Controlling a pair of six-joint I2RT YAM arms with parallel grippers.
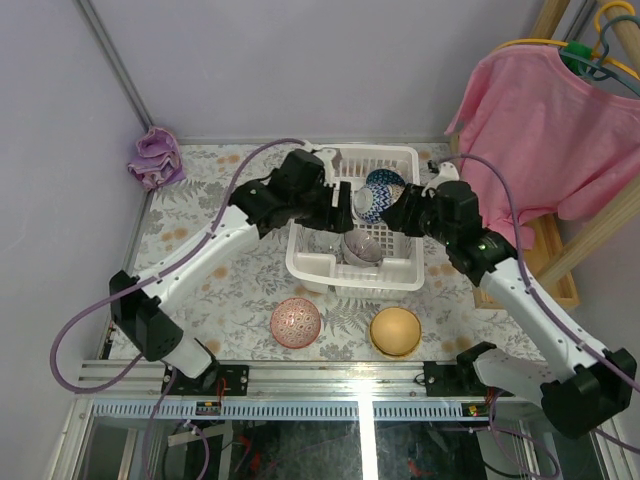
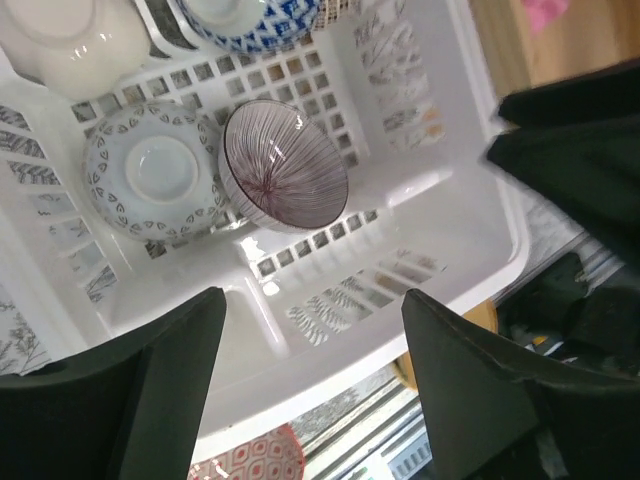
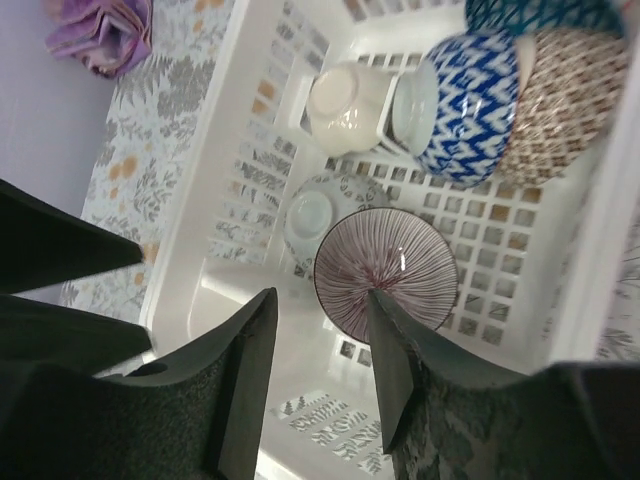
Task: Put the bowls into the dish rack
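Both grippers hang over the white dish rack [image 1: 405,275]. My left gripper is open and empty. My right gripper stands partly open, empty, above a purple striped bowl [image 3: 385,262]. Beside that lie a patterned white bowl [image 2: 150,170] and a cream bowl [image 3: 345,110]; blue-and-white [image 3: 470,100], speckled [image 3: 555,100] and teal [image 3: 540,15] bowls are at the back. A red patterned bowl [image 1: 295,323] and a yellow bowl [image 1: 395,331] sit on the table in front of the rack.
A pink shirt [image 1: 540,130] hangs on a wooden stand at the right. A purple cloth [image 1: 155,158] is at the back left. The table left of the rack is clear.
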